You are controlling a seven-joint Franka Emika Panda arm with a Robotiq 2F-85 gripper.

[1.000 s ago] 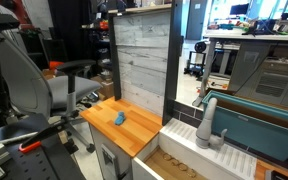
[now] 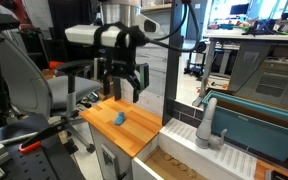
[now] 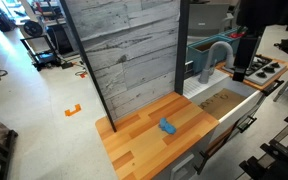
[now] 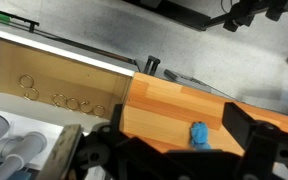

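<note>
A small blue object (image 2: pixel 120 118) lies on the wooden counter (image 2: pixel 134 135); its exact shape is too small to make out. It shows again in the second exterior view as a blue piece (image 3: pixel 167 126) on bare wood. From the wrist, the blue thing (image 4: pixel 199 133) appears low in the picture, between the two dark fingers. My gripper (image 2: pixel 122 88) hangs in the air above the counter, its fingers spread wide. Nothing shows between them, and the blue object lies below, apart from them.
Beside the counter is a shallow open tray (image 4: pixel 59 90) with several small rings on its brown floor. A grey faucet-like fixture (image 2: pixel 206 125) rises behind it. A tall wood-plank panel (image 3: pixel 139 55) stands along the counter's back edge. The wood around the blue object is clear.
One second ago the arm was out of this view. The blue object has not moved.
</note>
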